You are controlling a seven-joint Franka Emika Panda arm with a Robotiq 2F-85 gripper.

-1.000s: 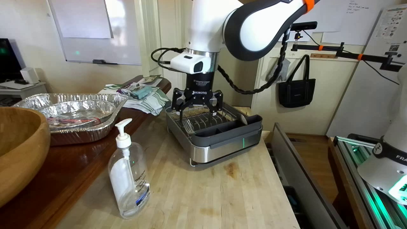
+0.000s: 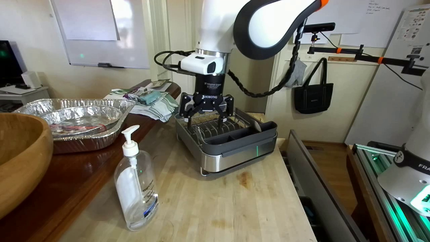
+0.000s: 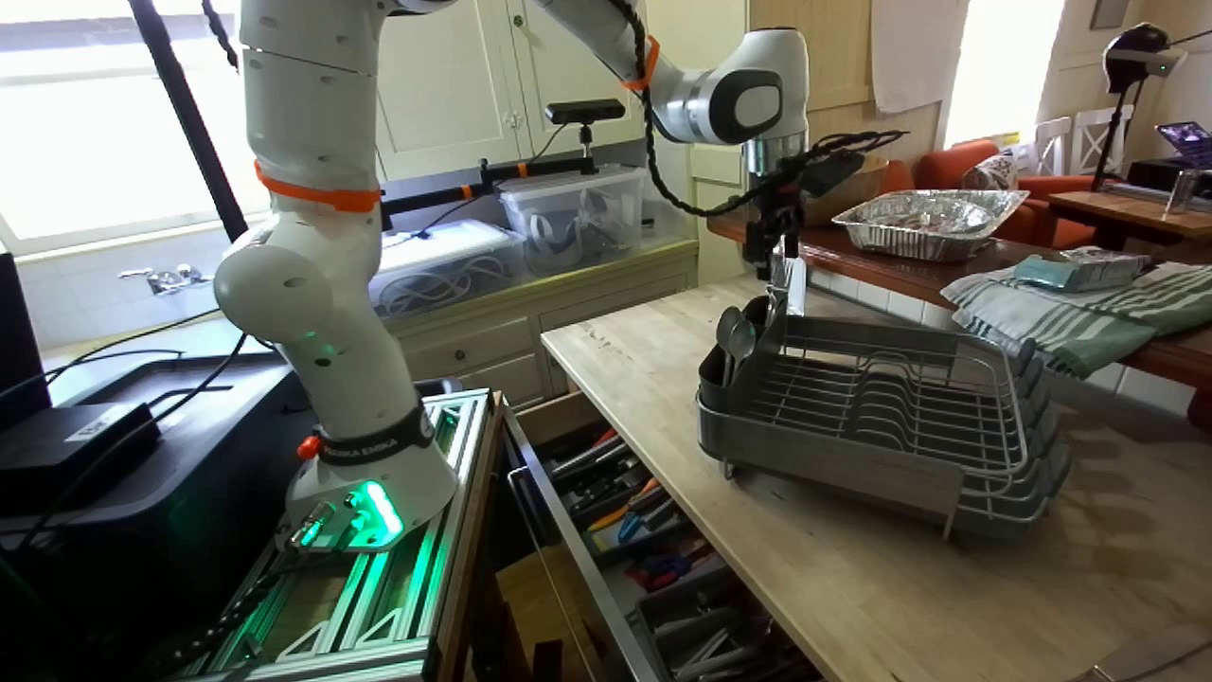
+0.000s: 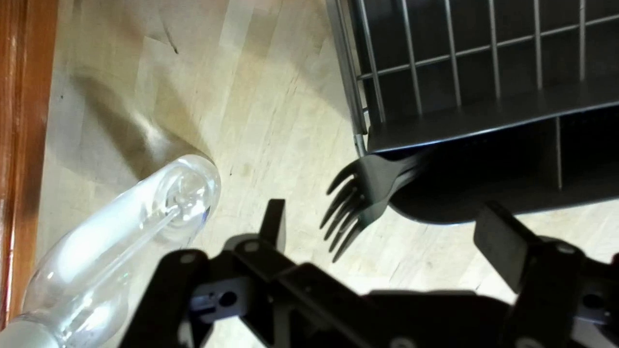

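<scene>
A fork (image 4: pixel 371 182) stands in the left end compartment of the dark utensil holder (image 4: pixel 435 221), its tines leaning out over the rim. In the wrist view my gripper is open, its fingers wide apart on either side of the fork's tines and touching nothing that I can see. Exterior view 1 shows the gripper (image 2: pixel 204 123) pointing down, in line with the dish rack (image 2: pixel 214 162) and just behind the fork (image 2: pixel 198 134). Spoons (image 3: pixel 740 339) stand in the holder in exterior view 2.
A clear pump bottle (image 2: pixel 136 189) stands on the wooden counter (image 2: pixel 225 213), left of the gripper in the wrist view. An open drawer (image 3: pixel 636 489) full of utensils lies beside the counter. Foil trays (image 2: pixel 92 139) and a wooden bowl (image 2: pixel 24 157) rest on the raised ledge.
My gripper has shifted slightly to the left in exterior view 1, and its fingers remain apart. The rack and the bottle have stayed in place.
</scene>
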